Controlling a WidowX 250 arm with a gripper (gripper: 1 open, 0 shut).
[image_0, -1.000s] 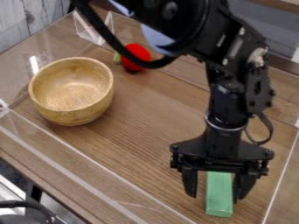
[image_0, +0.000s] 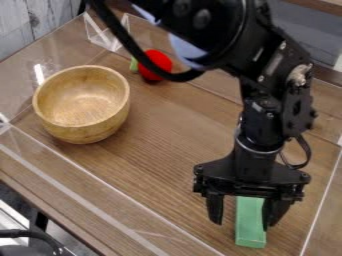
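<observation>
My black gripper (image_0: 243, 205) is open, low over a green block (image_0: 251, 234) at the lower right, with a finger on either side of the block's upper end. Whether the fingers touch it cannot be told. The gripper body hides part of the table behind it.
A wooden bowl (image_0: 82, 96) stands at the left. A red round object (image_0: 152, 64) with green lies at the top, near a clear container (image_0: 106, 28). The middle and lower left of the wooden table are free.
My gripper has shifted very slightly over the green block; the block and other things look unmoved.
</observation>
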